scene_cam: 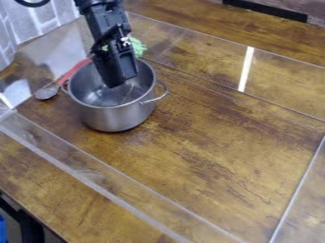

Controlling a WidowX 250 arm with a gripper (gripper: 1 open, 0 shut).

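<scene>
A steel pot [114, 111] with two side handles stands on the wooden table at the left. My black gripper [120, 72] hangs over the pot, reaching down to its opening; whether it is open or shut, or holds anything, I cannot tell. A ladle with a red handle and metal head [46, 92] lies left of the pot. A small green object [139, 46] is partly hidden behind the arm.
Clear plastic strips [140, 213] cross the table in front and at the back. The wide middle and right of the wooden surface [235, 147] is bare.
</scene>
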